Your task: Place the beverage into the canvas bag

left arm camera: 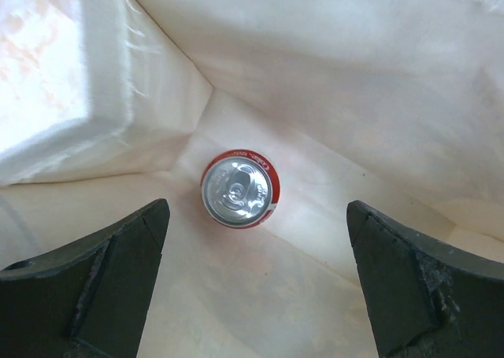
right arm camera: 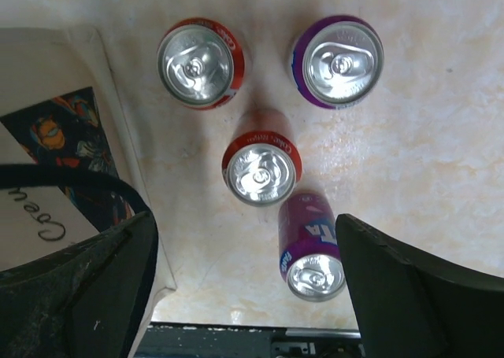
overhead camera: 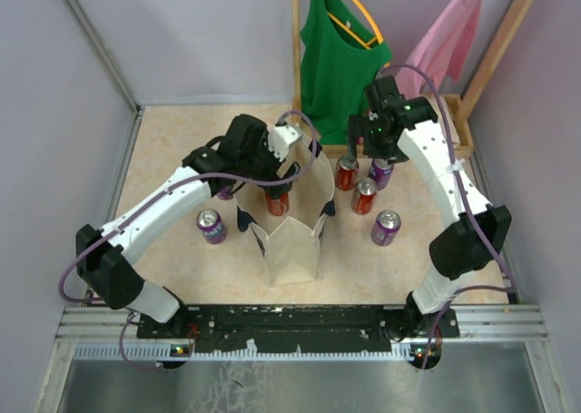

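Observation:
Inside the cream canvas bag (overhead camera: 292, 257) a red Coke can (overhead camera: 277, 203) stands upright, its silver lid (left arm camera: 236, 191) facing up in the left wrist view. My left gripper is open above this can, with clear space between each finger and the can. To the right of the bag are two more red cans (overhead camera: 346, 172) (overhead camera: 365, 195) and two purple Fanta cans (overhead camera: 380, 172) (overhead camera: 386, 229). My right gripper hangs open above that group, nothing held between its fingers.
Left of the bag stands a purple can (overhead camera: 211, 227), with another (overhead camera: 226, 193) partly hidden by the left arm. A green top (overhead camera: 340, 63) and a pink garment (overhead camera: 445, 36) hang at the back. Bare table (overhead camera: 436, 272) lies at the front right.

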